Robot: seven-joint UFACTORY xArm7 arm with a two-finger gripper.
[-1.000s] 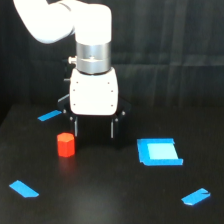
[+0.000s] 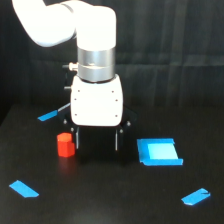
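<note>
The white robot arm comes down from the top left, and its gripper (image 2: 96,135) hangs over the dark table with dark fingers spread open and nothing visible between them. A red block (image 2: 66,145) sits upright on the table, just left of the gripper. To the right lies a pale square (image 2: 162,151) framed by blue tape.
Blue tape strips lie on the table at the front left (image 2: 24,189), front right (image 2: 195,196) and back left (image 2: 49,114). The middle front of the table (image 2: 110,200) is bare. A dark curtain stands behind.
The arm and gripper have moved slightly to the right and down, lower beside the red block. The block and tape look unmoved.
</note>
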